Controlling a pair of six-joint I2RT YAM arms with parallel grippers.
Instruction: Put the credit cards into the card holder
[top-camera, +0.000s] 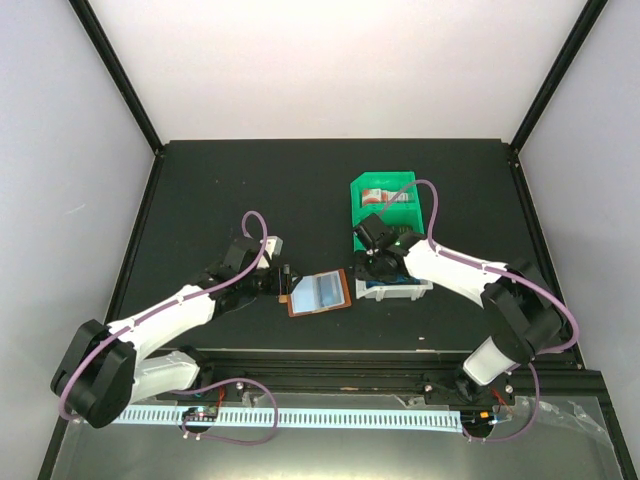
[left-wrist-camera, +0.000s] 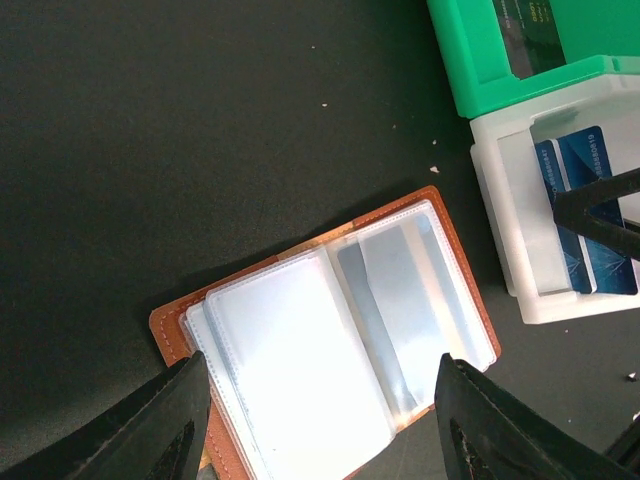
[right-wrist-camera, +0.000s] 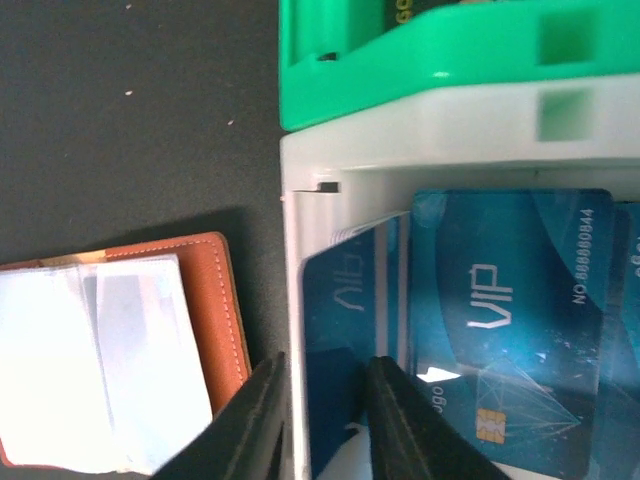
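Observation:
In the left wrist view the brown card holder lies open on the table, its clear sleeves showing pale. Over it my left gripper stands open, nothing between its fingers. Blue VIP cards rest in the white bin right of the holder; one blue card leans against the bin's left wall. My right gripper is part open there: one finger is by the wall's outer side, the other over the leaning card. Contact with that card cannot be made out.
Behind the white bin, a green bin adjoins it and holds red-and-white packs and dark cards. Between holder and white bin runs a narrow strip of table. The black table is bare to the left and behind.

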